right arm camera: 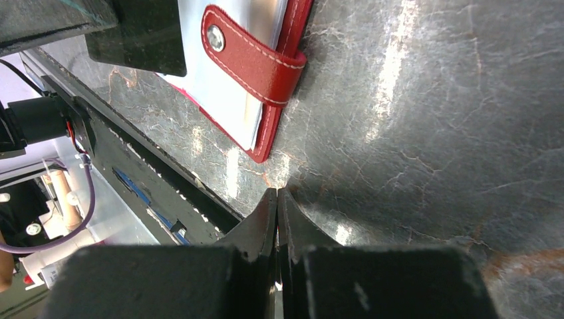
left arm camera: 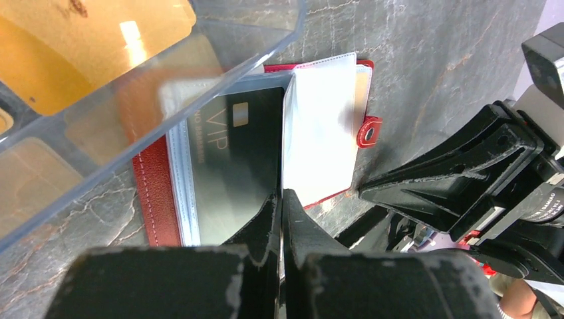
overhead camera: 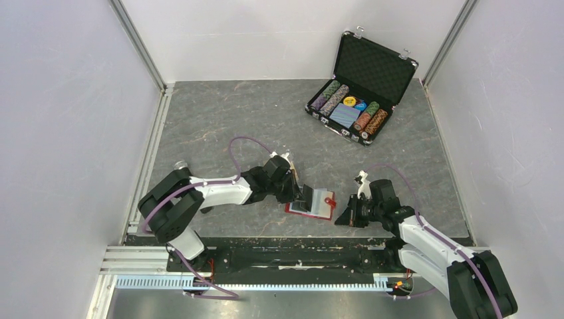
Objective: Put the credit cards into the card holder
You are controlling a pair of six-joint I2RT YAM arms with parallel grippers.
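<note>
The red card holder lies open near the table's front edge, its snap strap on the right. A dark VIP card sits in a clear sleeve beside white pages. My left gripper is shut over the holder at that card's right edge; nothing clearly shows between its fingertips. My right gripper is shut and empty, on or just above the table to the right of the holder. A clear tray with gold cards is beside the holder, mostly hidden by the left arm in the top view.
An open poker-chip case stands at the back right. A small silver object is at the left, behind the left arm. The middle and back left of the table are clear.
</note>
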